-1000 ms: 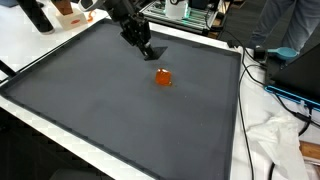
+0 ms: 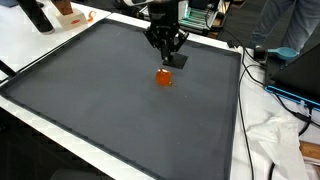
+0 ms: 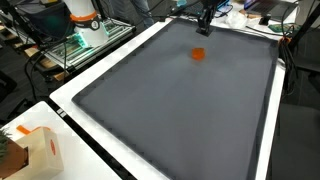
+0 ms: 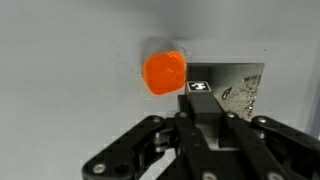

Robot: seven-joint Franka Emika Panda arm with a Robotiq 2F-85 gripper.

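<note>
A small orange object (image 2: 163, 77) stands on the grey work surface; in the wrist view its round orange top (image 4: 164, 72) is just left of the fingertips. My gripper (image 2: 168, 50) is above the surface beyond the orange object, shut on a dark, square-edged piece (image 2: 176, 61). From above, this piece (image 4: 240, 84) looks like a shiny grey square, partly hidden by the gripper. In the second exterior view the dark piece (image 3: 204, 31) is behind the orange object (image 3: 198, 54). Whether it touches the surface I cannot tell.
The grey work surface (image 3: 170, 110) is broad and otherwise clear. Cables (image 2: 275, 88) run along its right side, near a crumpled white cloth or bag (image 2: 275, 140). Assorted items lie beyond the far edge.
My gripper and the dark piece have moved right in the first exterior view, from the left of the orange object to behind and right of it. The orange object has stayed put.
</note>
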